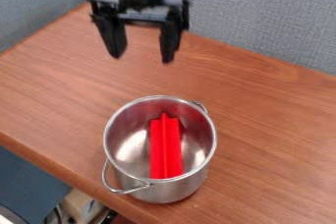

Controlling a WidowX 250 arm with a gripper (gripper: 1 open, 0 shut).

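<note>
A steel pot (132, 140) with wire handles stands near the front left edge of the wooden table. Red bars (165, 149) lie inside it, side by side along the pot's length. My black gripper (141, 49) is high above and behind the pot, its two fingers wide apart with nothing between them.
Bare wooden table (262, 110) surrounds the pot at the back and right. Grey padded walls (262, 22) border the back. At the lower left, beyond the table's edge, are a dark blue surface and some clutter.
</note>
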